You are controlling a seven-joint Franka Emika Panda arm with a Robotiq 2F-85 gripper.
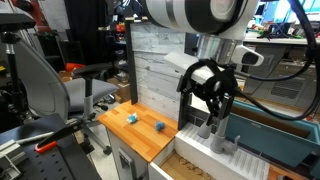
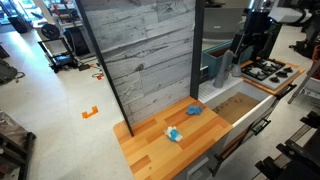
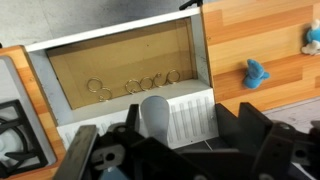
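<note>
My black gripper stands open in the wrist view, its fingers (image 3: pixel 112 150) wide apart at the lower edge. A grey cylinder (image 3: pixel 155 112) shows between them, closer to the left finger, with no visible grip on it. It rises from a white ribbed strip (image 3: pixel 195 118) beside the open drawer. In exterior view 1 the gripper (image 1: pixel 205 108) hangs just above and in front of the grey cylinders (image 1: pixel 220 136). Exterior view 2 has the gripper (image 2: pixel 238 48) at the back, close to a cylinder (image 2: pixel 228 60); the exact distance cannot be told.
Several rings (image 3: pixel 133 86) lie in the open drawer (image 1: pixel 190 172). A blue toy (image 3: pixel 256 73) and a blue-white one (image 2: pixel 174 134) sit on the wooden top (image 2: pixel 150 155). A teal bin (image 1: pixel 265 138) stands behind the strip, and a stove (image 2: pixel 262 72) lies to the right.
</note>
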